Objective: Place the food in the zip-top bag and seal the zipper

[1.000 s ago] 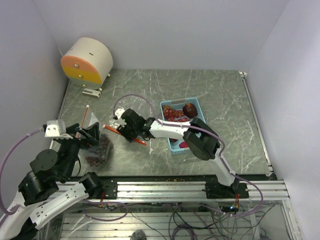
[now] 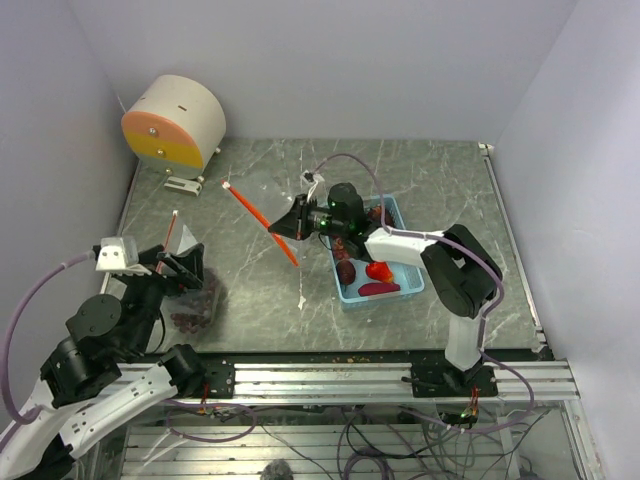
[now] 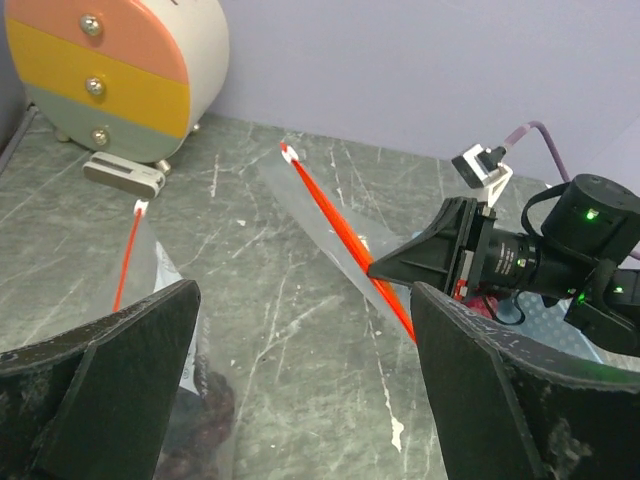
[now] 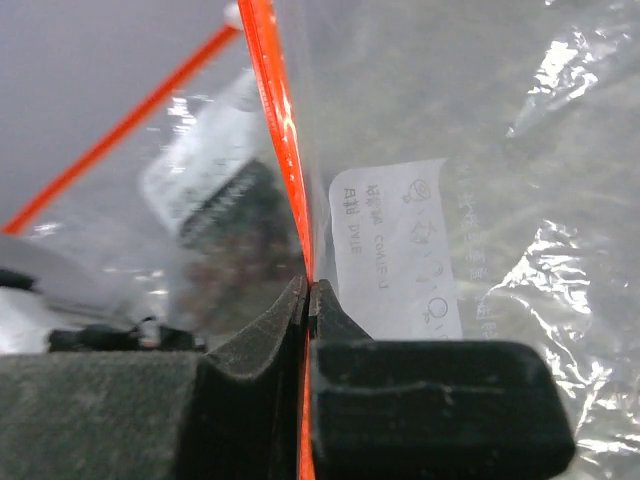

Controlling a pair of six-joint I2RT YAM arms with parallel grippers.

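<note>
A clear zip bag with an orange zipper strip (image 2: 245,207) hangs from my right gripper (image 2: 279,233), which is shut on that strip. The strip slants down to the right, and the bag's clear film with a white label (image 4: 395,250) shows in the right wrist view. No food can be made out inside it. A second clear bag (image 2: 195,305) on the left holds dark red, grape-like food; its orange strip (image 3: 128,258) runs along the top. Over that bag my left gripper stands open, nothing between its fingers.
A light blue basket (image 2: 375,298) right of centre holds several food pieces, among them a red pepper (image 2: 379,271). My right forearm passes over it. At the back left stands a striped cream container (image 2: 175,120). Grey counter (image 2: 440,180) is free at the back right.
My right gripper has risen and shifted right, lifting the orange-strip bag off the counter; the strip now slants more steeply. The left arm has stayed nearly still.
</note>
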